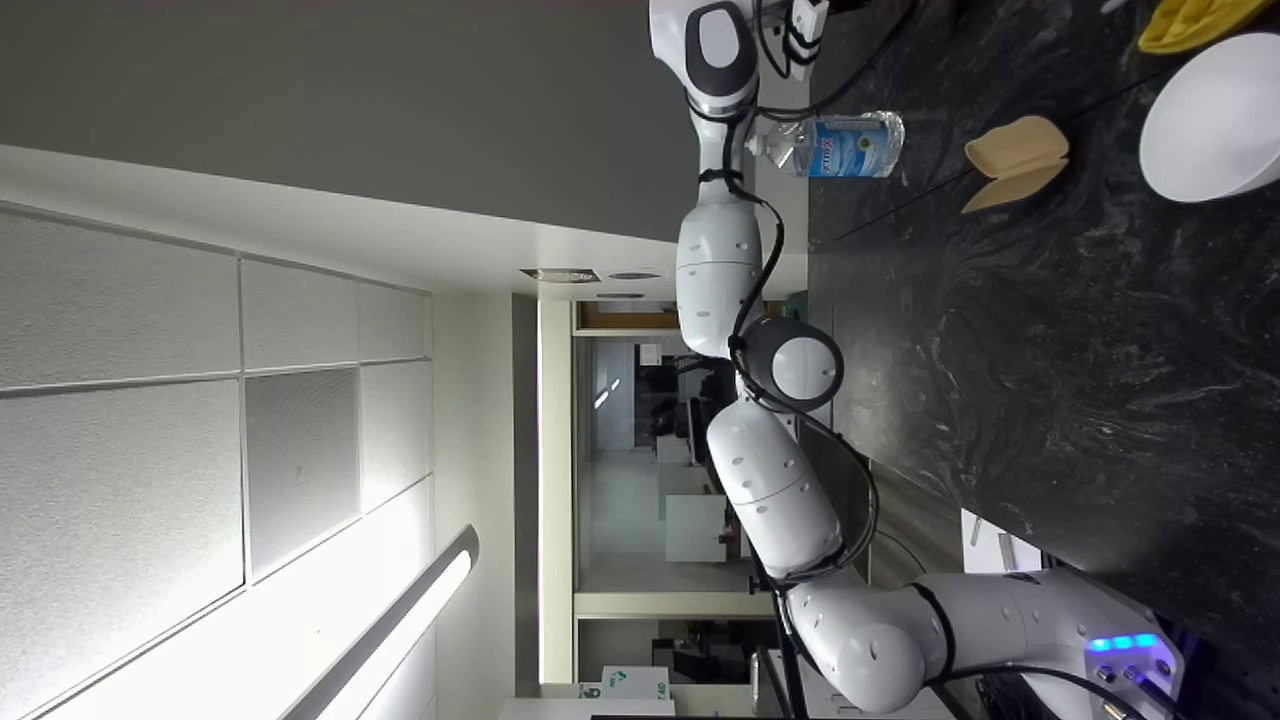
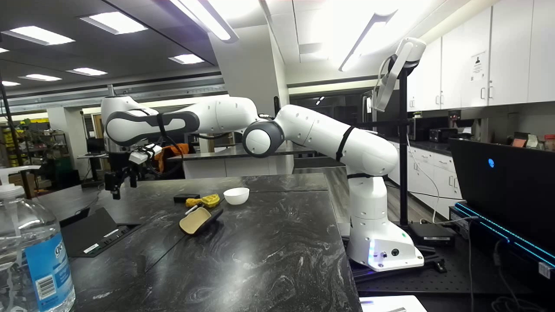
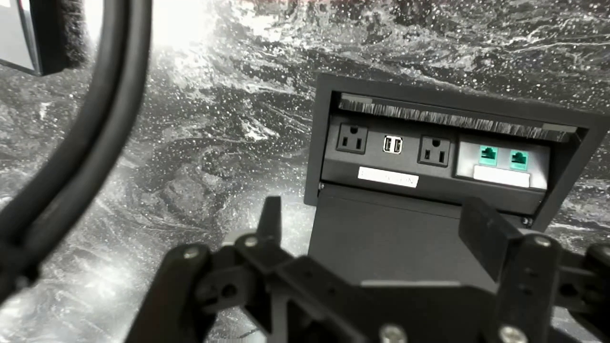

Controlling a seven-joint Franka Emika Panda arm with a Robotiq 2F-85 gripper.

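In the wrist view my gripper is open, its two fingers wide apart and nothing between them. Below it lies a black outlet box (image 3: 394, 197) set in the tabletop, with power sockets, USB ports and green network jacks; its lid (image 3: 389, 240) is raised and lies partly behind the fingers. Exterior view 2 has the gripper (image 2: 124, 190) hanging over the far left of the table, apart from the lid panel (image 2: 91, 229) below and in front of it. Exterior view 1 cuts the fingers off at the top edge.
A white bowl (image 2: 236, 196), a yellow cloth-like item (image 2: 209, 200), a tan-lined holder (image 2: 195, 220) and a small black box (image 2: 186, 198) stand mid-table. A large clear pump bottle (image 2: 36, 255) fills the near left. The table's right half (image 2: 291, 234) is clear.
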